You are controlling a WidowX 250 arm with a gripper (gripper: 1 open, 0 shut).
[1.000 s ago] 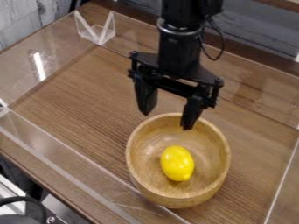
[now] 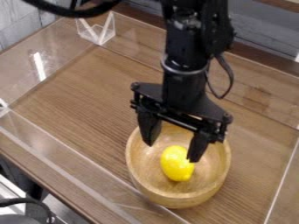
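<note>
A yellow oblong object (image 2: 177, 163) lies in a round wooden bowl (image 2: 146, 182) at the lower middle. My black gripper (image 2: 180, 134) hangs over the back part of the bowl, just behind the yellow object. Its two fingers are spread apart, open, with the yellow object seen between their tips.
The wooden table (image 2: 70, 96) has free room at the left and right of the bowl. A clear plastic holder (image 2: 97, 28) stands at the back left, by the table's edge.
My gripper has moved forward and down toward the yellow object in the bowl. The bowl and the object have stayed in place.
</note>
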